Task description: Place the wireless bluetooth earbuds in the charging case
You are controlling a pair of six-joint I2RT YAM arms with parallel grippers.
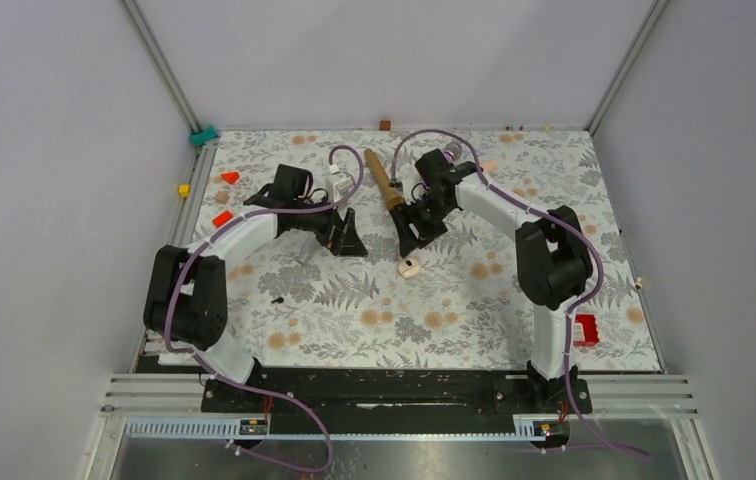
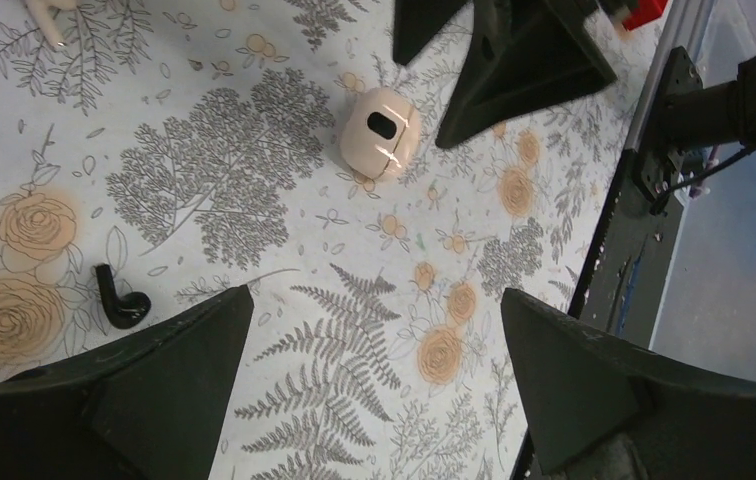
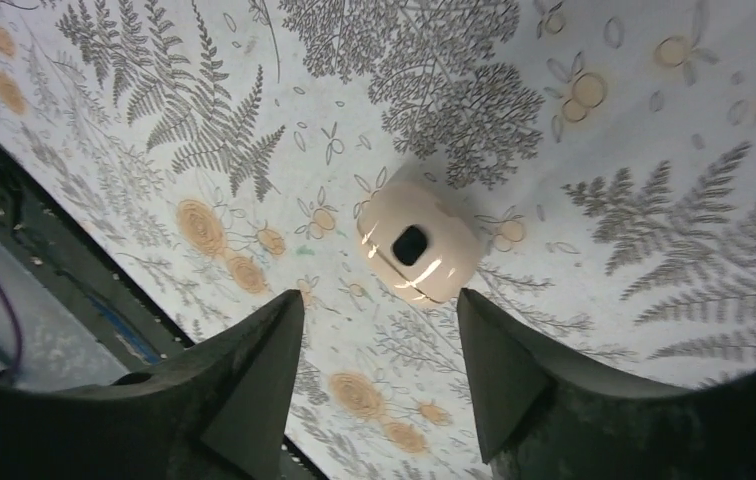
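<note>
The cream charging case (image 1: pixel 409 269) lies on the patterned mat just below my right gripper (image 1: pixel 409 240); its dark window faces up in the right wrist view (image 3: pixel 419 245). My right gripper's fingers stand part open either side of the lower frame there, nothing between them, short of the case. My left gripper (image 1: pixel 347 242) hangs open left of the case. A black earbud (image 2: pixel 122 300) lies on the mat beneath it in the left wrist view. A small black piece (image 1: pixel 277 300) lies at the left of the top view.
A tan microphone (image 1: pixel 379 170) lies behind both grippers. Red pieces (image 1: pixel 222 218) sit at the far left, a red tray (image 1: pixel 584 330) at the right front edge. The front middle of the mat is clear.
</note>
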